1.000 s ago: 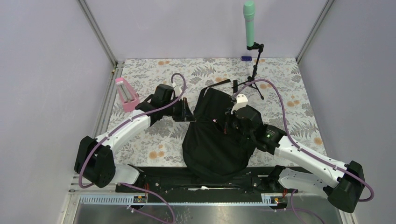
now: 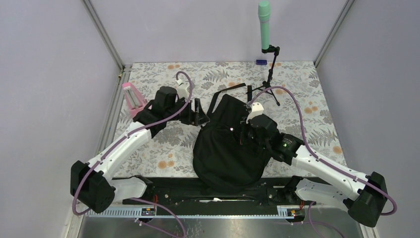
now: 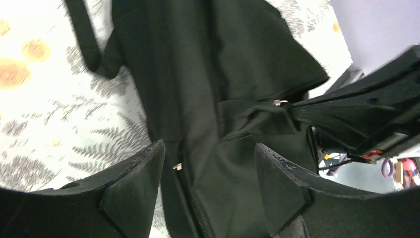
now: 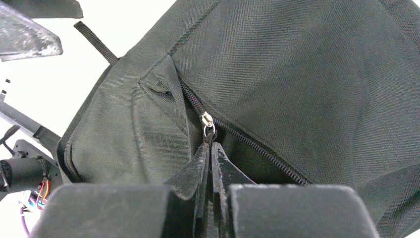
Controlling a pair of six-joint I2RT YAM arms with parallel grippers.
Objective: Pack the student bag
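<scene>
A black bag (image 2: 225, 153) lies flat across the middle of the table, its top end toward the back. In the right wrist view, my right gripper is shut on the dark cord of a zipper pull (image 4: 208, 120), and a gap shows along the zipper below the pull. My left gripper hangs open above the bag's left side, with nothing held between its fingers. Between and below those fingers, a second zipper slider (image 3: 178, 167) shows along the bag's side.
Behind the bag stands a thin black tripod (image 2: 270, 74) with a green cylinder on top. A pink case (image 2: 133, 98) sits at the left edge beside my left arm. Straps (image 2: 230, 89) stretch out at the back. Patterned cloth is clear on either side.
My left gripper, shut on a dark strip at the bag's edge, let go and rose; now it stands open above the bag. The right gripper has barely moved.
</scene>
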